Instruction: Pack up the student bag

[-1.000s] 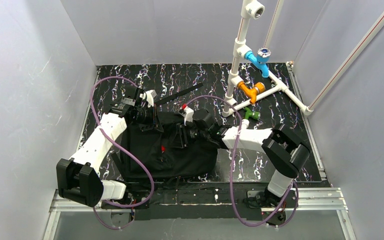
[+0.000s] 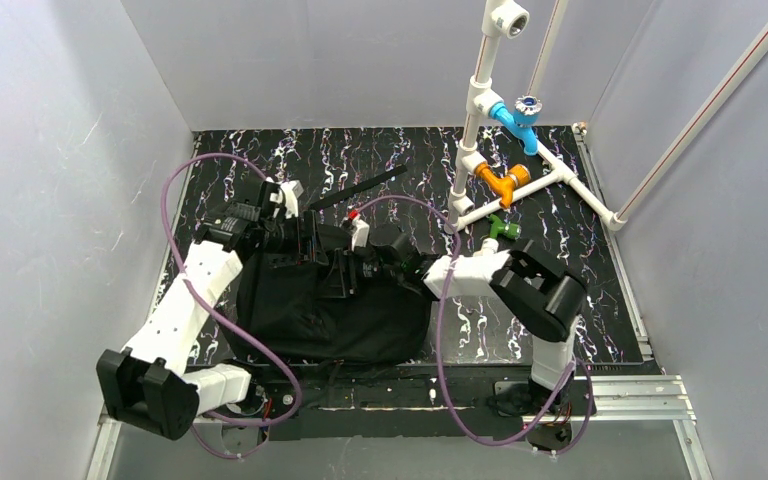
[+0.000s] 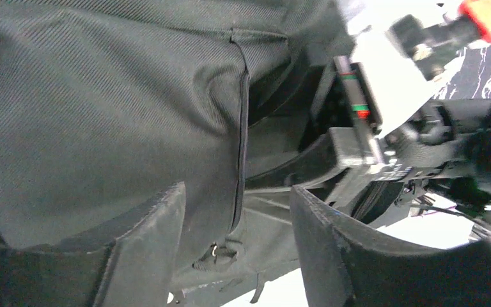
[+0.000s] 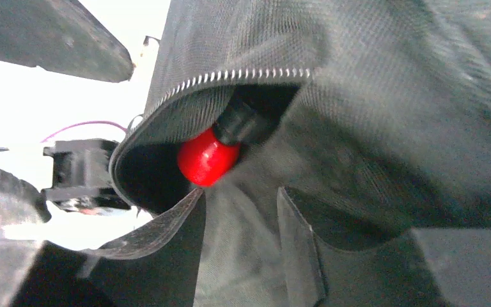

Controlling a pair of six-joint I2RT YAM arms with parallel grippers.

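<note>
The black fabric bag [image 2: 360, 325] lies flat at the front of the table. In the right wrist view its zipped opening [image 4: 230, 75] gapes, and a red-tipped dark object [image 4: 208, 158] sits inside, partly hidden by the cloth. My right gripper is part open just outside that mouth, with nothing seen held between its fingers. Over the upper left of the bag, my left gripper also stands part open. A zipper edge [image 3: 241, 141] runs down behind the gap between its fingers, apparently not pinched. Beyond it the right gripper's hardware [image 3: 351, 153] shows close by.
A black strap [image 2: 360, 187] stretches behind the bag. White pipes with a blue tap [image 2: 520, 125], an orange valve [image 2: 505, 183] and a green fitting [image 2: 503, 228] occupy the back right. Both grippers are close together over the bag.
The right arm has moved left, bringing its gripper close to the left one. A red spot visible on the bag a second ago is hidden from above now. The left arm's elbow has shifted slightly.
</note>
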